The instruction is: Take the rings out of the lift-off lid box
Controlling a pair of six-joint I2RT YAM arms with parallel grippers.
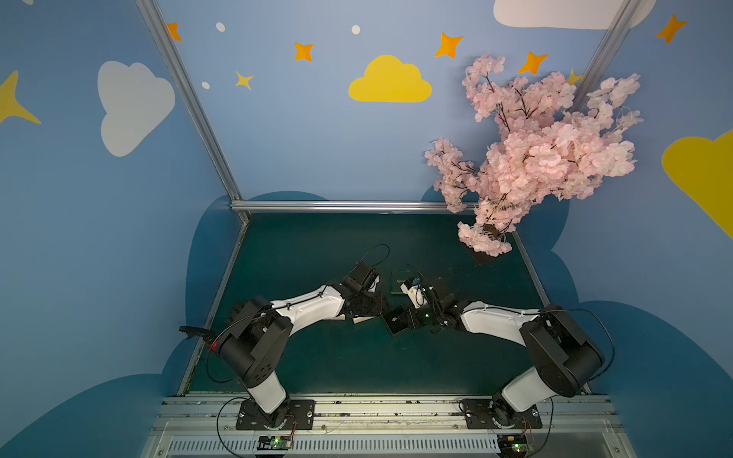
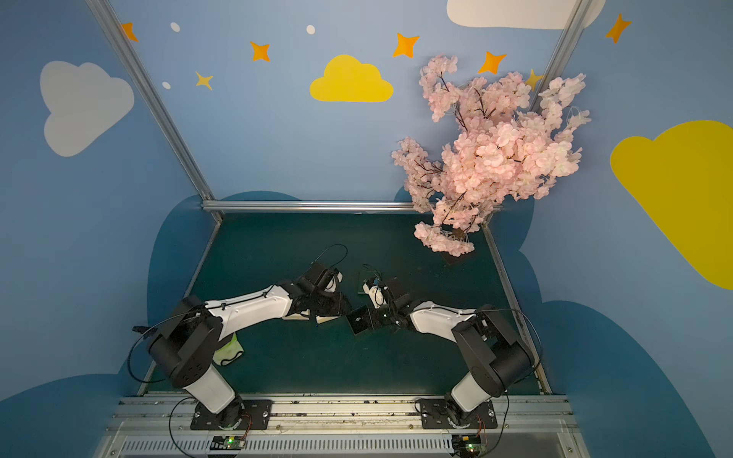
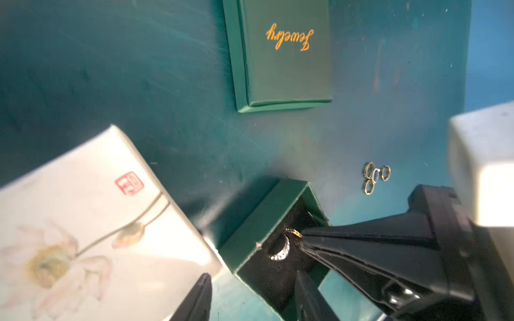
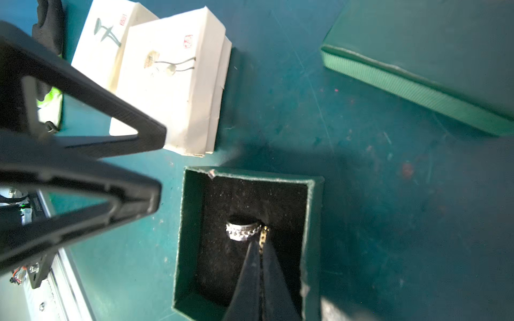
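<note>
The open dark green box base (image 4: 313, 240), lined in black, stands below my right gripper. That gripper is shut inside the box, with a thin gold ring (image 4: 264, 232) edge-on between its fingertips. Beside it a silver ring (image 4: 241, 231) with stones sits in the lining. My left gripper is part open beside the box, its fingers apart and nothing between them. Several gold and silver rings (image 3: 369, 170) lie on the table past the box. The green lid (image 3: 286, 58), lettered "Jewelry", lies flat farther off.
White flower-printed boxes (image 4: 166, 80) stand to the left of the green box, close to my left gripper. A pink blossom tree (image 1: 534, 160) rises at the back right. Bare table lies between lid and box.
</note>
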